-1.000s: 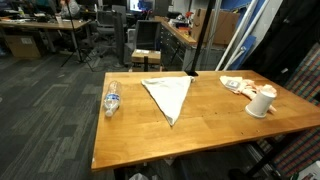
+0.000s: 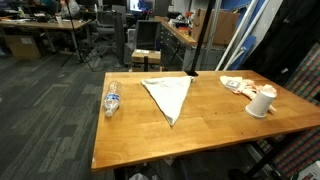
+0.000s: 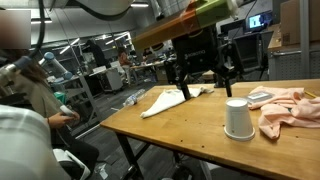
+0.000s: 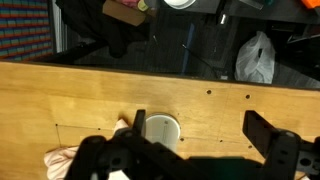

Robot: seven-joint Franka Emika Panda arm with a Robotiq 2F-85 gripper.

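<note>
A white cup (image 2: 262,101) stands at the table's right end, and in exterior view 2 the same cup (image 3: 238,120) rests upside down on the wood. My gripper (image 3: 205,88) hangs above the table, fingers pointing down and clear of the cup. From the wrist, the gripper is wide open; the cup's pale round shape (image 4: 162,129) shows near the left finger, which partly overlaps it. A pink cloth (image 3: 283,112) lies crumpled beside the cup. Towards the other end are a white cloth (image 2: 170,94) and a clear bottle (image 2: 111,98).
The wooden table (image 2: 150,140) has bare space at its middle and front. Its edge (image 4: 200,77) crosses the wrist view, with dark floor and a plastic bag (image 4: 255,59) beyond. Poles and a dark screen stand behind the right end.
</note>
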